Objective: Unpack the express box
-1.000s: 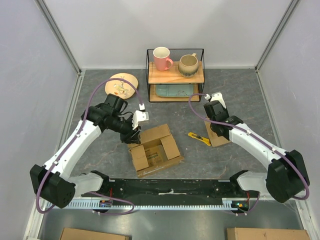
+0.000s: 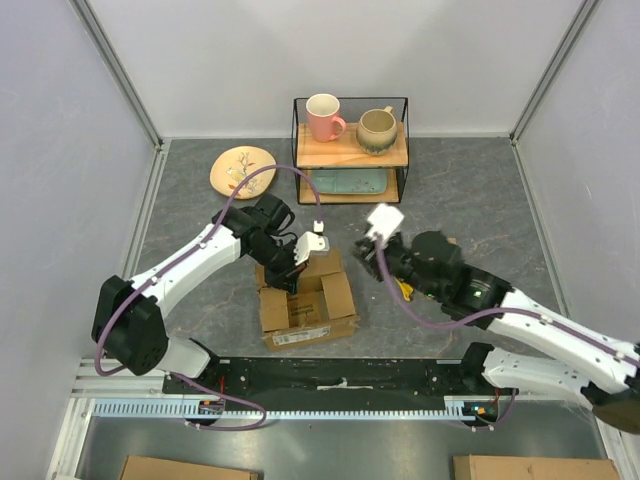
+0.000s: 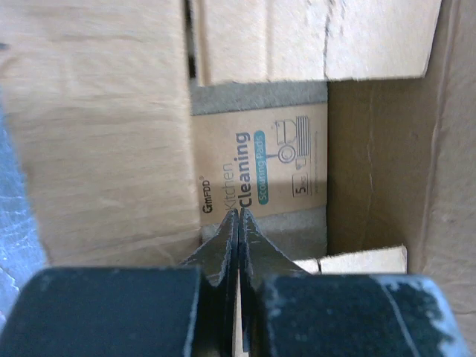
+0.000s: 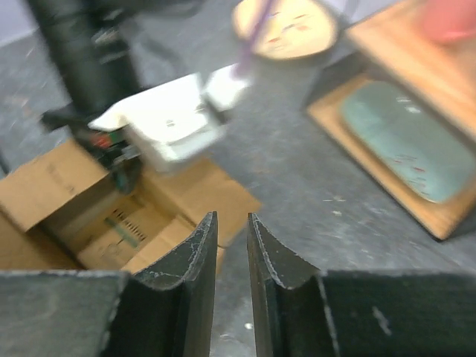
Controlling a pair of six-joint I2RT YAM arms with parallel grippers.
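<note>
The open cardboard box (image 2: 305,330) sits at the table's front centre; its bottom shows a printed "Kitchen Cleaning Scouring Pads" cardboard piece (image 3: 260,160). My left gripper (image 2: 292,280) is shut over the box's back left, fingertips above that printed piece with nothing visible between them. In the right wrist view the box (image 4: 104,238) lies below and left of my right gripper, which is shut; nothing shows between its fingertips. In the top view the right gripper is blurred, in the air right of the box.
A yellow cutter (image 2: 405,290) lies partly hidden under the right arm. At the back stand a shelf (image 2: 350,150) with two mugs and a green tray, and a plate (image 2: 235,175). Bare table shows at left and back right.
The left gripper has moved right over the box, which now sits straighter. The right arm has risen from the cardboard piece at the right and swung left toward the box.
</note>
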